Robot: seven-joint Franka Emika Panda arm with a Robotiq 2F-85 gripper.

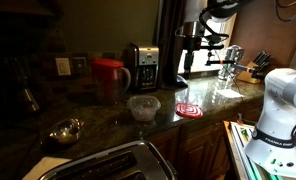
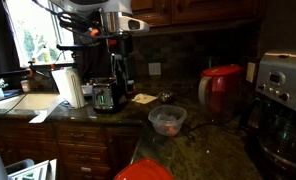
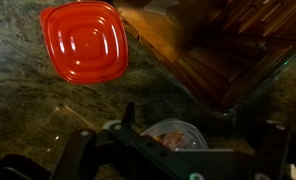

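A clear plastic container [image 1: 143, 107] stands on the dark counter, with something small and reddish inside it in the wrist view, where the container [image 3: 193, 132] is partly hidden by my gripper. A red square lid [image 1: 189, 110] lies flat on the counter near the front edge; from above, the lid [image 3: 85, 42] is at upper left. My gripper points down with its dark fingers apart, open and with nothing visible between them. In exterior view 1 it hangs well above the counter, over the lid's side; its fingertips are hard to make out there.
A red pitcher [image 1: 108, 80] and a coffee maker [image 1: 144, 67] stand along the back wall. A metal bowl [image 1: 65, 131] sits at left, near the toaster. A toaster [image 2: 109, 97] and a knife block [image 1: 255, 68] stand farther off. Counter around the container is mostly clear.
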